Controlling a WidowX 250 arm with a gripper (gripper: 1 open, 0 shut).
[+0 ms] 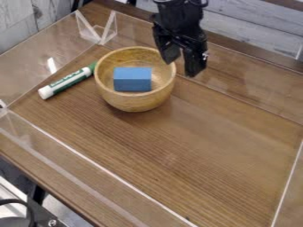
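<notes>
A black robot arm reaches down from the top centre of the camera view, its gripper (182, 55) hanging just behind the right rim of a round wooden bowl (149, 104); whether it is open or shut is hard to tell. Inside the bowl sits a blue block (131, 79). A white tube with green markings (66, 82) lies on the table to the left of the bowl.
The wooden table (178, 160) is bare across the front and right. Clear plastic edging runs along the left side, and a dark cable (14, 201) shows at the lower left.
</notes>
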